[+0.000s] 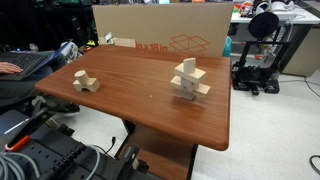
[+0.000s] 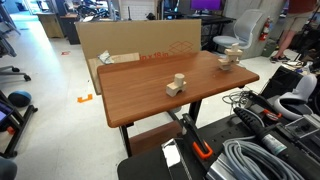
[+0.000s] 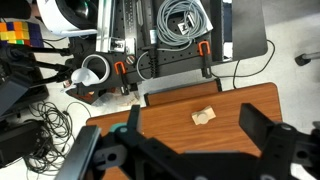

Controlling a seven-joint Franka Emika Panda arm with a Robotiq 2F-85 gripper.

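Note:
In the wrist view my gripper points down from high up, its dark fingers (image 3: 127,137) far apart at the lower edge of the picture. Nothing shows between them but the brown table far below. One small pale wooden piece (image 3: 203,115) lies down there. A low wooden group, a round piece on a base (image 1: 86,83), sits on the table (image 1: 135,80) at the left in the first exterior view. Toward the right stands a taller stack of wooden pieces (image 1: 188,80) with flat plates and a block on top. Neither exterior view clearly shows the gripper.
A cardboard panel (image 1: 165,28) stands along the table's back edge. Beside the table lie coiled cables (image 3: 180,22) on a dark surface and a frame with orange-handled clamps (image 3: 205,58). Between the two wooden groups the tabletop is clear.

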